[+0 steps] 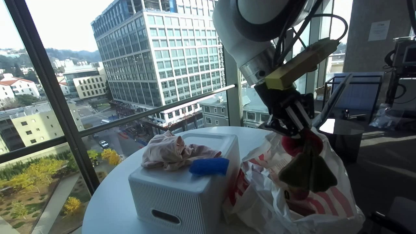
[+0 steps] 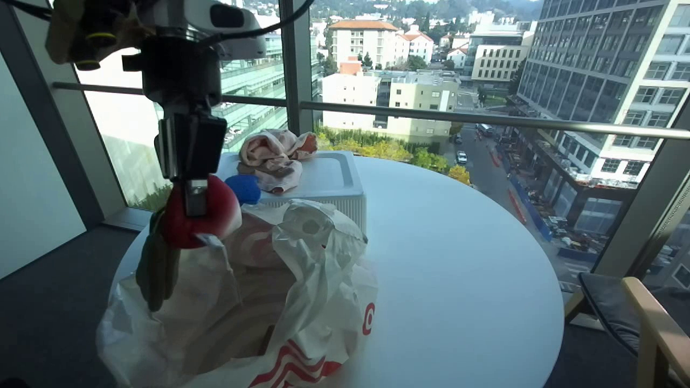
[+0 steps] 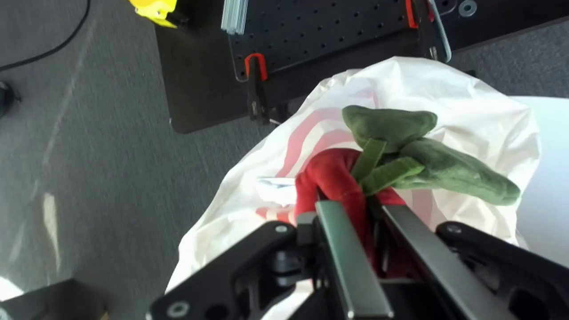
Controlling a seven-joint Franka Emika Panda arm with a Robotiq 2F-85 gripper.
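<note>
A plush red vegetable with green leaves hangs leaves down from my gripper. My gripper is shut on its red body, which bulges around the fingers. In the wrist view the red plush is squeezed between the metal fingers, its green leaves spreading beyond them. Below and around it gapes the white plastic bag with red stripes. The plush hangs at the bag's open mouth, and I cannot tell whether its leaves touch the bag. A reddish thing partly shows inside.
Beside the bag stands a ribbed white box. A crumpled pink cloth and a blue object lie on top of it. Much of the round white table is bare. A window railing runs behind.
</note>
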